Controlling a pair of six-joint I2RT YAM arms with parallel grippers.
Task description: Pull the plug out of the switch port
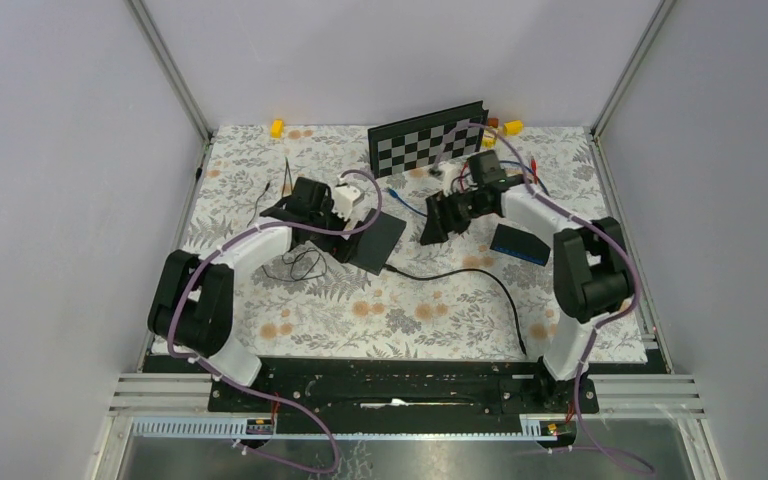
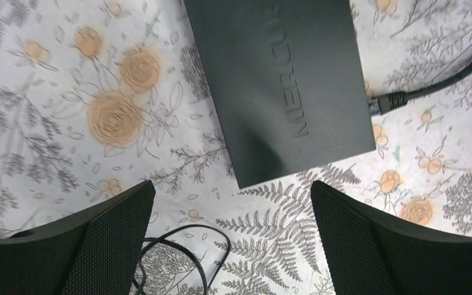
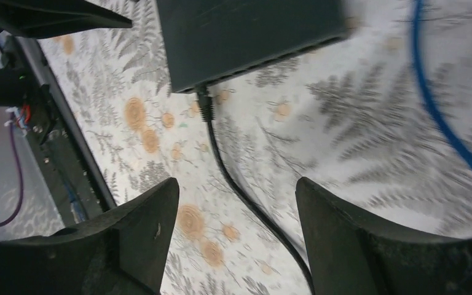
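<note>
The dark switch (image 1: 376, 240) lies flat on the patterned mat; in the left wrist view its top (image 2: 283, 80) shows raised lettering. A black plug sits at its side, seen also as the plug (image 3: 204, 104) in the right wrist view, with a black cable running off across the mat. My left gripper (image 1: 345, 240) is open just left of the switch, nothing between its fingers. My right gripper (image 1: 436, 225) hangs to the right of and above the switch, part open with empty fingers, the plug and cable ahead of it.
A checkered board (image 1: 425, 140) stands at the back with small yellow blocks near it. Blue and red cables lie behind my right arm, thin cables (image 1: 295, 270) at the left, and a dark flat case (image 1: 520, 244) at the right. The front of the mat is fairly clear.
</note>
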